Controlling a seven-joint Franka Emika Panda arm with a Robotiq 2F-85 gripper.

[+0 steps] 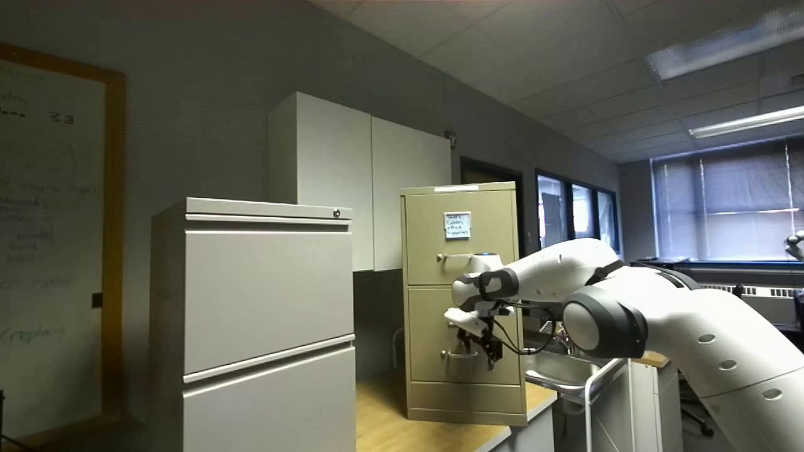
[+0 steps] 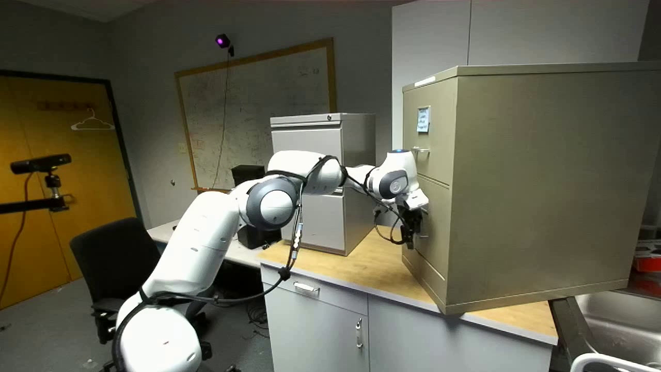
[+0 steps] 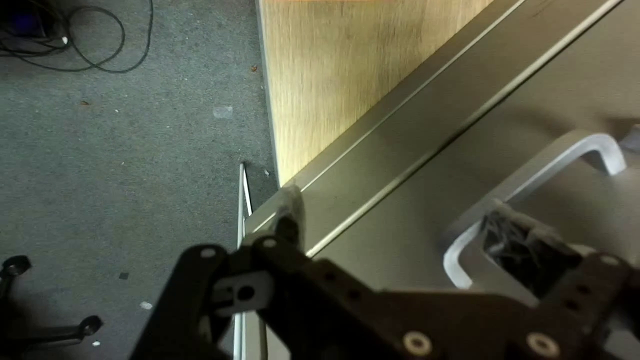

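Note:
A tan filing cabinet shows two drawers. Its lower drawer handle, a pale metal bar, runs diagonally through the right of the wrist view. My gripper stands open in front of that drawer, its two fingers far apart. One finger overlaps the handle near its lower end; whether it touches the bar or reaches behind it I cannot tell. The other finger lies toward the cabinet's base, off the handle. In exterior view 2 the gripper is close against the cabinet front. Both drawers look shut.
The cabinet stands on a wooden counter, near its front edge. A grey cabinet stands farther along the counter. A sink lies on the cabinet's other side, and open floor is below.

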